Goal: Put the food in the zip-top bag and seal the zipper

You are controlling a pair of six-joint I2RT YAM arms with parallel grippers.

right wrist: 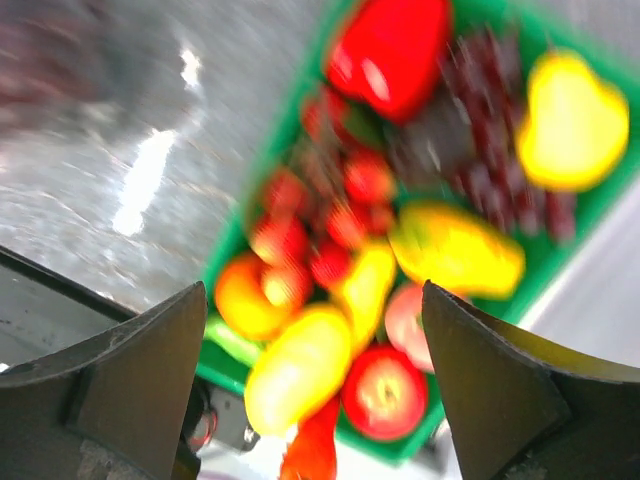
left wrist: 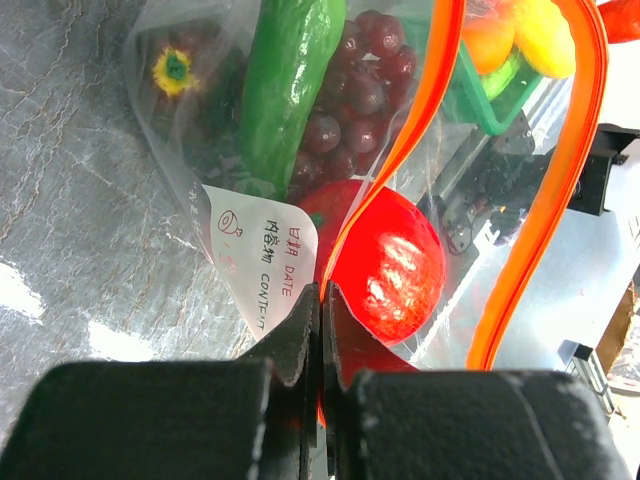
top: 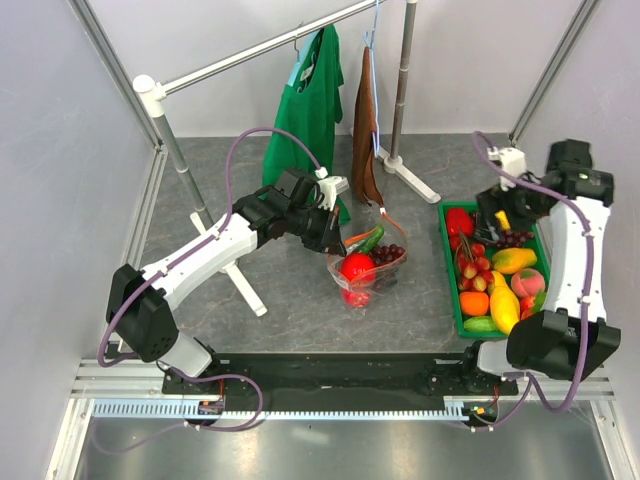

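The zip bag (top: 378, 275) stands on the grey floor holding a red round food (left wrist: 385, 260), a cucumber (left wrist: 285, 90), grapes (left wrist: 355, 105) and other produce. My left gripper is shut on the bag's orange zipper edge at its left, the open mouth above the food. My right gripper hangs open over the green bin (top: 450, 320) of food, blurred in its wrist view, with yellow, red and orange pieces below its fingers.
A metal rack (top: 250, 48) with a green shirt (top: 300, 110) and brown cloth stands behind. The floor left of the bag is clear, apart from the rack's foot.
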